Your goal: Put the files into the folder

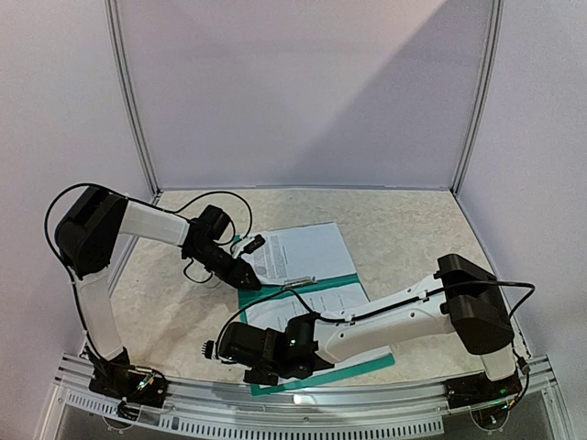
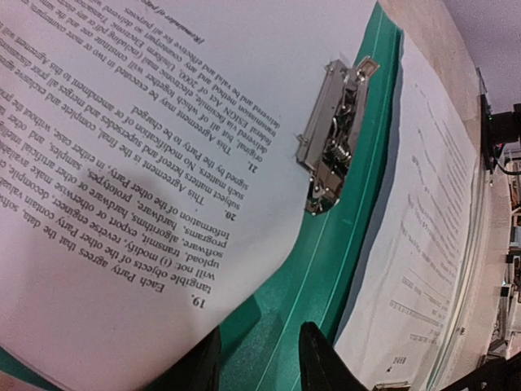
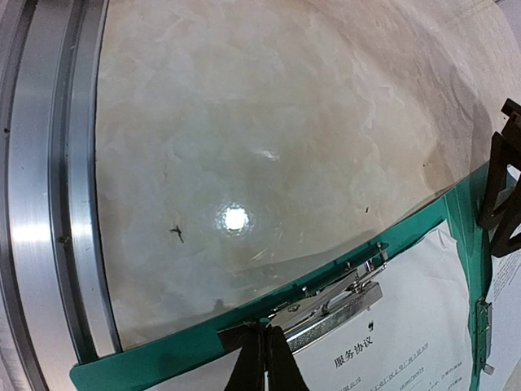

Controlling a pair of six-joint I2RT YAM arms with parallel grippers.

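Note:
An open green folder point(image 1: 354, 368) lies on the table, with white sheets on both halves. In the left wrist view, the far half's printed sheet point(image 2: 122, 187) bulges upward beside a metal clip point(image 2: 334, 134). My left gripper is open over the green spine, with no paper visible between its fingers; the sheet's curved edge passes close to one finger. At the near half's outer edge, my right gripper is shut by the end of another metal clip point(image 3: 334, 314), above the near sheet point(image 3: 383, 346). Whether it pinches anything thin cannot be seen.
A metal rail point(image 3: 49, 204) runs along the table's front, close to the folder's near edge. The right forearm point(image 1: 385, 328) covers part of the near half. Bare table point(image 1: 413, 229) lies to the right and behind.

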